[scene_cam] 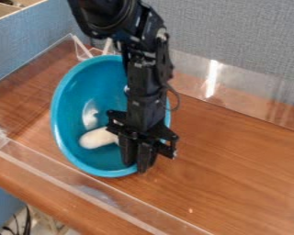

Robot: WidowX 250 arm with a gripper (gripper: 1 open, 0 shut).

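A turquoise bowl (76, 119) stands on the wooden table at the centre left, its left side showing past the arm. A white mushroom-shaped object (98, 139) lies inside it, partly hidden by the gripper. My black gripper (140, 158) is at the bowl's front-right rim, its fingers pointing downward with the rim between them.
Wooden table (235, 184) is clear on the right. A clear low barrier runs along the front and back edges, with white brackets at the left. A grey wall stands behind.
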